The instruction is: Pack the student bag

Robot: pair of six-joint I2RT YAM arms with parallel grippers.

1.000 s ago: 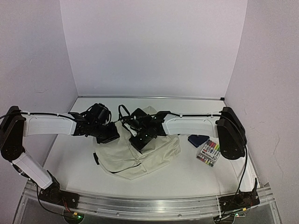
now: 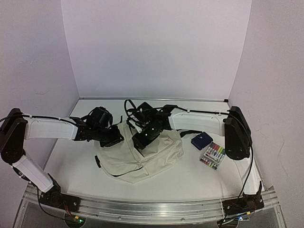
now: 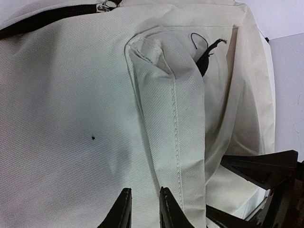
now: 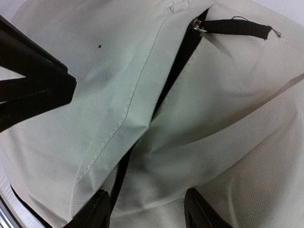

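A cream cloth bag (image 2: 161,167) lies flat in the middle of the table. In the right wrist view its black zipper (image 4: 177,65) runs beneath a fabric flap, with a black pull tab (image 4: 240,28) at the upper end. My right gripper is open over the zipper side, fingers apart and only bag cloth beyond them. Over the bag's left part is my left gripper, its fingers a narrow gap apart with nothing visible between them. A navy pouch (image 2: 202,140) and a clear pack of coloured markers (image 2: 213,156) lie right of the bag.
Both grippers are close together over the bag; the right fingers (image 3: 261,167) show at the left wrist view's edge. A black strap (image 2: 191,132) reaches from the bag toward the pouch. Bare table (image 2: 199,183) is free at the front right.
My right gripper drew back right a little, away from the bag's middle. The left arm has barely moved.
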